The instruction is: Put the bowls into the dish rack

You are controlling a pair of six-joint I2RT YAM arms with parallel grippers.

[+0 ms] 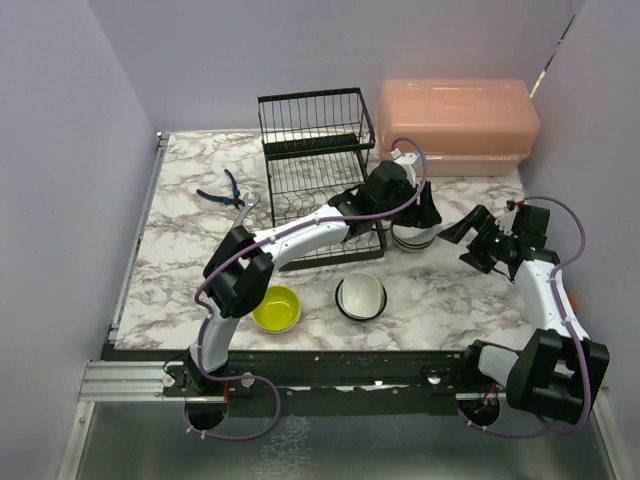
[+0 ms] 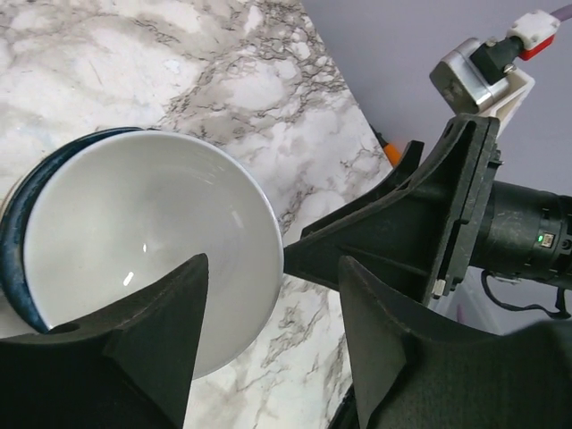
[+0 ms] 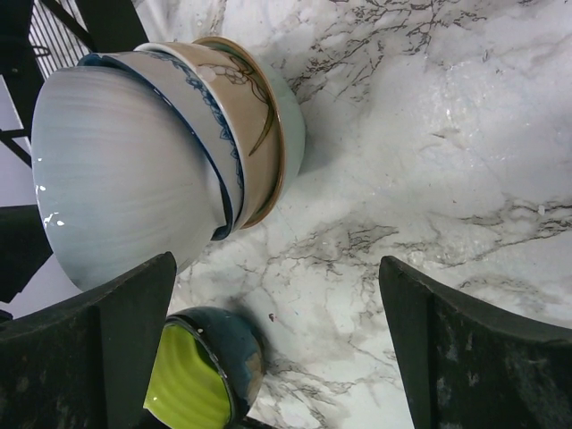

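A nested stack of bowls (image 1: 410, 238), white on top with blue-patterned, tan and celadon ones beneath (image 3: 255, 107), stands right of the black dish rack (image 1: 305, 185). My left gripper (image 1: 420, 215) hangs open over the stack, its fingers either side of the white bowl's rim (image 2: 143, 223) in the wrist view. My right gripper (image 1: 470, 240) is open just right of the stack, nothing between its fingers. A yellow-green bowl (image 1: 277, 309) and a white bowl in a dark one (image 1: 362, 296) sit at the front.
A pink translucent box (image 1: 458, 120) stands at the back right. Pliers (image 1: 220, 195) and a wrench (image 1: 245, 210) lie left of the rack. The front-right area of the marble surface (image 1: 440, 310) is clear.
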